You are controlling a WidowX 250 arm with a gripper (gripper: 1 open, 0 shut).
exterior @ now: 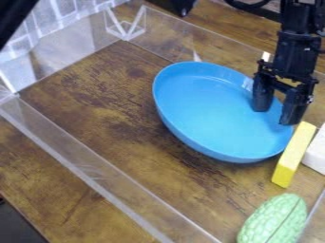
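My black gripper (278, 102) reaches down from the top right over the right end of a blue oval bowl (210, 114), its open fingers astride the rim, one inside the bowl and one outside. I cannot make out anything between them. Just below and right of the bowl lies a yellow block (292, 156), with a white object (314, 153) beside it at the right edge.
A green ridged oval object (272, 220) lies at the bottom right. The wooden floor (89, 104) is bare on the left, inside clear walls. A white tiled surface (45, 43) shows beyond the upper-left wall.
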